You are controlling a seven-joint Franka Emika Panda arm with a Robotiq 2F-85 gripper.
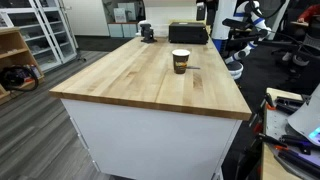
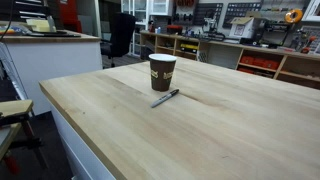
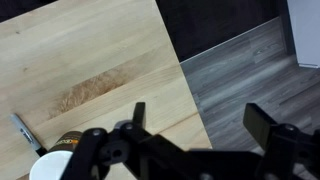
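A dark brown paper cup [image 1: 180,62] with a pale rim stands upright on the wooden tabletop [image 1: 125,75]. In exterior view 2 the cup [image 2: 162,72] shows a lighter printed band, and a slim grey pen [image 2: 165,98] lies just beside it. Seen from above in the wrist view, the cup [image 3: 52,166] is cut off at the lower left corner, with the pen [image 3: 29,134] near it. My gripper is open, its dark fingers far apart over the table edge and grey floor. Nothing is between them, and the cup lies off to their left.
Apart from cup and pen, the near and middle tabletop is bare. Dark equipment [image 1: 188,36] stands at its far end. A white cabinet body [image 1: 150,138] supports the top. A cluttered workbench [image 2: 240,48] with tools above it runs along the back.
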